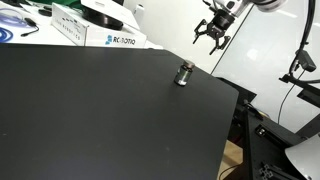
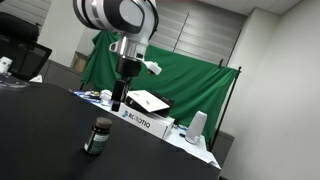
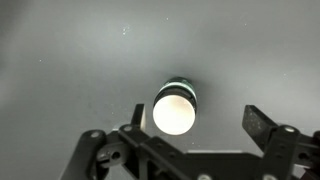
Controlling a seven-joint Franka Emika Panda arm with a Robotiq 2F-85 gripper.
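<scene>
A small dark jar (image 1: 184,73) with a pale lid stands upright on the dark table, toward its right side. From above in the wrist view, the round white lid of the jar (image 3: 174,114) shows between and just beyond the spread fingers. My gripper (image 1: 210,47) is open, up and to the right of the jar in the first exterior view, with nothing held. In the second exterior view the jar (image 2: 98,136) is at the front, while the gripper (image 2: 116,104) hangs behind it, partly hidden by the angle.
A white Robotiq box (image 1: 98,27) sits at the table's back edge, with blue cables (image 1: 20,22) to its left. Most of the dark tabletop (image 1: 90,110) is bare. The table's right edge runs close to the jar.
</scene>
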